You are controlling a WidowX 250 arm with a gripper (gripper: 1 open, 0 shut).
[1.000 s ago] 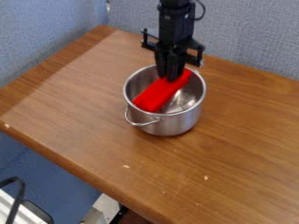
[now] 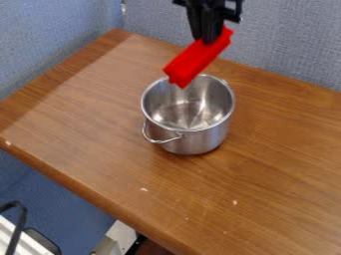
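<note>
A red bar (image 2: 194, 60) hangs tilted above the back rim of a steel pot (image 2: 186, 129) with a wire handle at its front. My black gripper (image 2: 209, 36) is above it at the top of the view, shut on the bar's upper part. The pot stands on the wooden table, and the part of its inside that shows is bare.
The wooden table (image 2: 94, 139) is clear around the pot. Blue padded walls stand at the back and left. A cable and white hardware lie beyond the front-left edge at lower left.
My gripper has risen with the red bar, lifting it from inside the pot to above it and slightly toward the back.
</note>
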